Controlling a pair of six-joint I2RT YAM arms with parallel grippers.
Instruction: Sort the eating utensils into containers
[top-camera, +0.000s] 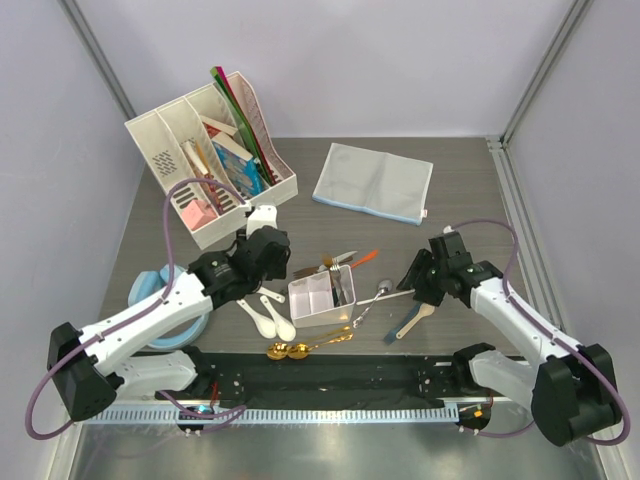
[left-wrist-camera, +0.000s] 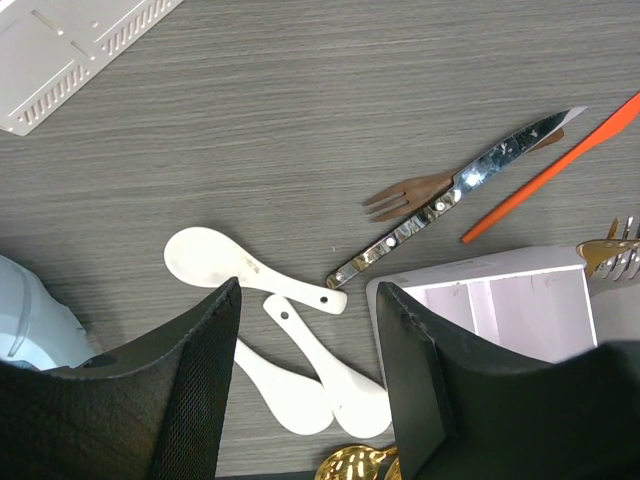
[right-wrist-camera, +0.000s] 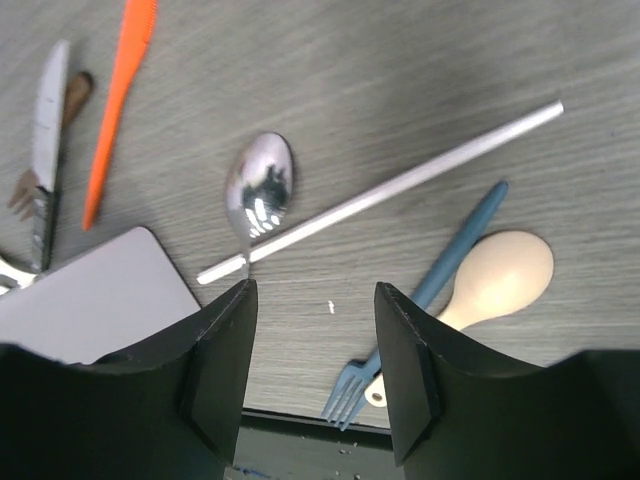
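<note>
The white divided container (top-camera: 300, 300) sits amid utensils: white spoons (left-wrist-camera: 218, 258), a knife (left-wrist-camera: 500, 155), wooden fork (left-wrist-camera: 410, 190), orange knife (right-wrist-camera: 118, 95), and gold spoons (top-camera: 298, 350). My left gripper hangs open above the white spoons, nothing between its fingers. My right gripper is low over the right-hand utensils, fingers apart and empty: a steel spoon (right-wrist-camera: 258, 185), a pale stick (right-wrist-camera: 420, 172), a blue fork (right-wrist-camera: 445, 262) and a wooden spoon (right-wrist-camera: 505, 275).
A white rack of stationery (top-camera: 160, 150) stands back left. A folded cloth (top-camera: 372, 180) lies at the back. Pale blue headphones (top-camera: 145, 290) lie at the left edge. The table between rack and cloth is fairly clear.
</note>
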